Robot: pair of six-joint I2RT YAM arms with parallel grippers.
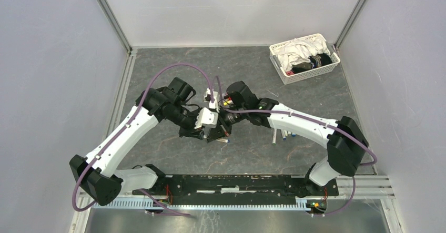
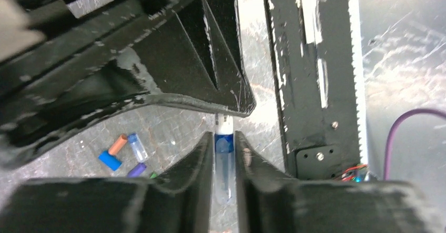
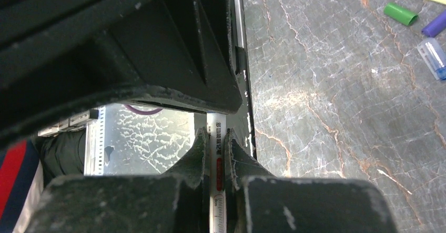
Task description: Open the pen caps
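Near the middle of the top view, both grippers meet head to head. In the right wrist view, my right gripper is shut on a white marker pen with printed lettering. The pen's far end is hidden behind the other gripper's large black finger. From the left wrist view, a clear cap with a blue band stands between the fingers of my left gripper. These fingers stand close on both sides of the cap; whether they press on it cannot be told. Above the cap, a short white stretch of pen enters the right gripper.
Loose caps lie on the grey table: orange, blue and green, among others. Several white pens rest right of centre, partly under the right arm. A white basket with cloth stands at the back right.
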